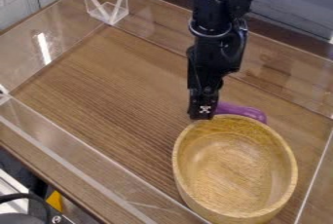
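My black gripper [212,99] hangs open in the middle of the camera view, fingers pointing down, just left of a purple object [243,112] lying on the wooden table. A large tan bowl [235,169] sits below it at the lower right. Part of the purple object is hidden behind the gripper and the bowl's rim.
A clear acrylic V-shaped stand [108,4] stands at the back left. The left half of the wooden table [92,92] is mostly clear. Cables and dark items lie at the lower left edge.
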